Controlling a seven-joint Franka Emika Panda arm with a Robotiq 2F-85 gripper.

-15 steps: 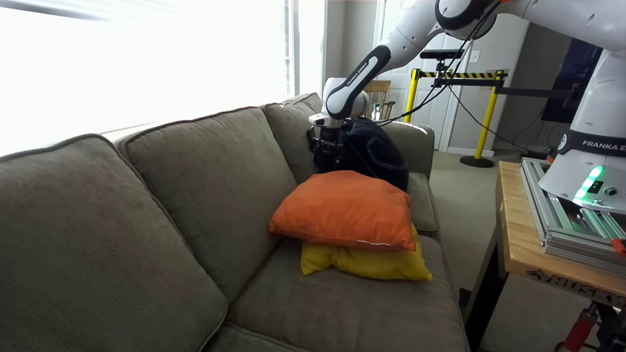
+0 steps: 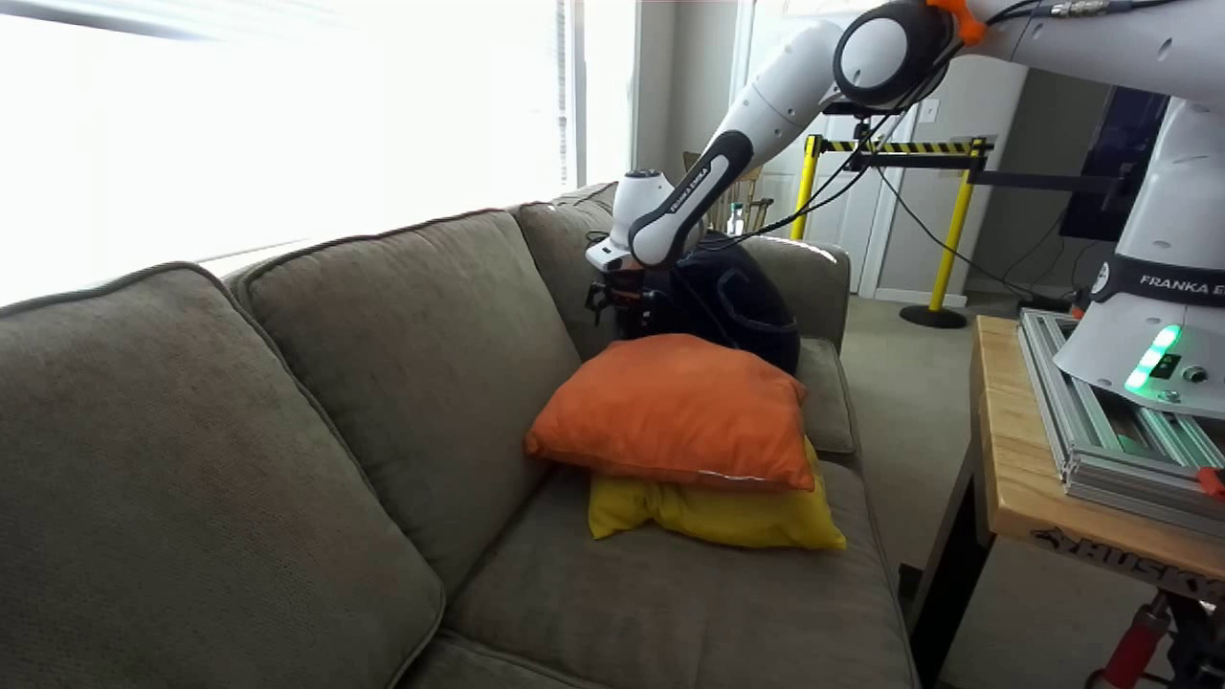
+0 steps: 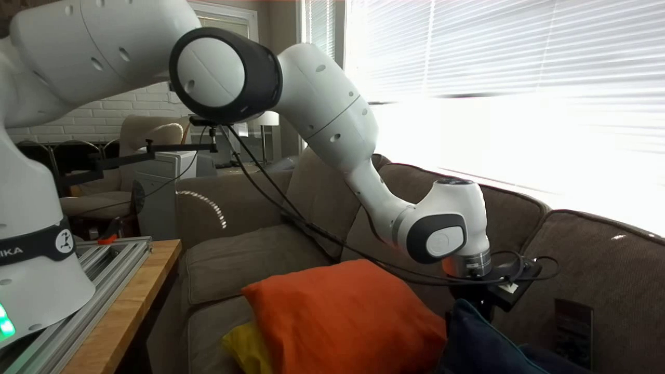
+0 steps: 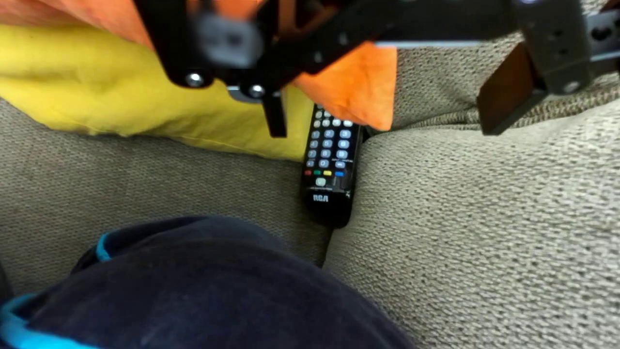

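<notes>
In the wrist view a black RCA remote (image 4: pixel 330 168) lies in the crease between the sofa's seat and backrest. Its far end is hidden under the corner of an orange pillow (image 4: pixel 364 87) and beside a yellow pillow (image 4: pixel 145 96). My gripper is open above it, one finger on either side of the remote in this view, nothing between them. From the first exterior view, the gripper (image 2: pixel 616 304) hangs behind the orange pillow (image 2: pixel 678 402), close to the backrest; the remote is out of sight there.
A dark blue pillow (image 4: pixel 203 285) with light blue trim fills the near side of the wrist view. The backrest (image 4: pixel 494 192) rises along one side. The yellow pillow (image 2: pixel 735 513) lies under the orange one. Bare seat (image 2: pixel 643 609) shows in front of the stack.
The hand has shifted a little toward the backrest and slightly lower in the first exterior view, and its fingers have turned. The pillows have not moved.
</notes>
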